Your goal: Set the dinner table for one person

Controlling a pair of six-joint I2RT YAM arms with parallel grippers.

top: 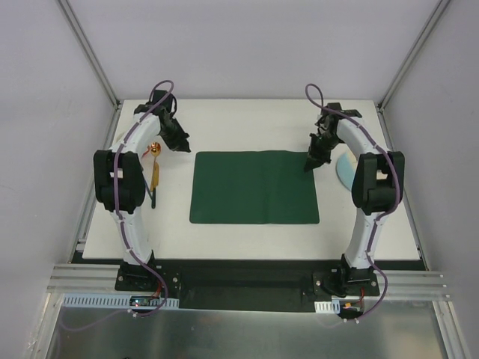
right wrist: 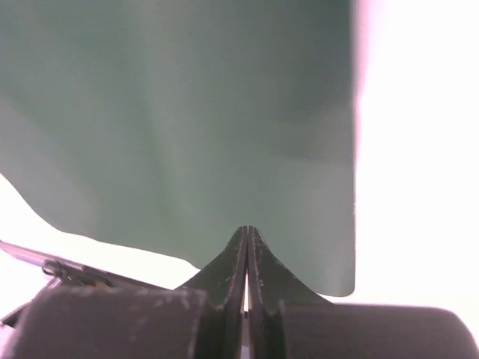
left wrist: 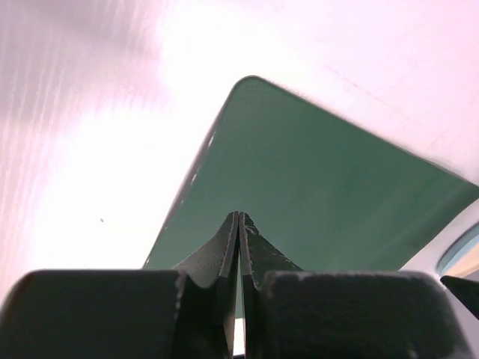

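Note:
A dark green placemat [top: 254,187] lies flat and bare in the middle of the white table. My left gripper [top: 185,148] hangs by its far left corner, shut, and nothing shows between its fingers. In the left wrist view that mat corner [left wrist: 262,134] is in sight past the fingertips. Over the far right corner is my right gripper [top: 307,169], likewise shut with nothing visible in it. Cutlery with a shiny gold, round spoon head [top: 155,148] lies left of the mat, partly covered by the left arm. A pale blue plate [top: 346,172] sits at right, partly behind the right arm.
Bare table [top: 239,241] runs along the front of the mat, and the back strip [top: 239,123] is clear too. Each arm reaches over one side of the table, covering what lies beneath.

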